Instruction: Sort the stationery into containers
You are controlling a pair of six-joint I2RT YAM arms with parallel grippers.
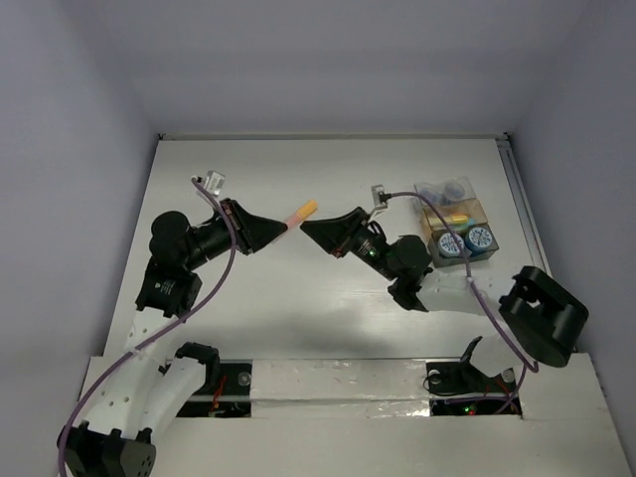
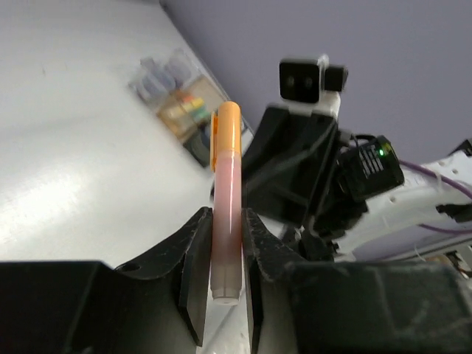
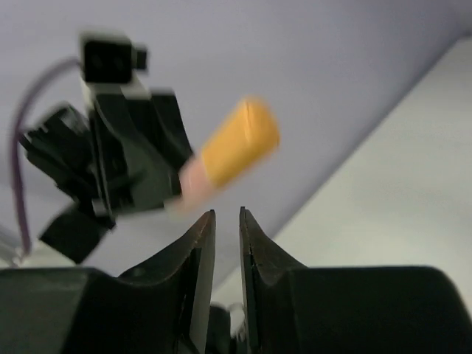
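Note:
A pen or marker with an orange cap and pale pink barrel (image 2: 227, 199) is pinched between the fingers of my left gripper (image 1: 283, 229). In the top view it slants up to the right, its capped end (image 1: 306, 209) pointing toward my right gripper (image 1: 306, 228). The right wrist view shows that orange cap (image 3: 240, 141) blurred, above and apart from my right fingertips (image 3: 206, 225). Those fingers stand a little open with only empty space between them.
At the table's right side sits a clear organizer (image 1: 426, 230) with compartments. It holds two round blue-and-white lidded items (image 1: 479, 238) and a yellow item (image 1: 456, 220). The white table (image 1: 328, 308) is otherwise bare around the arms.

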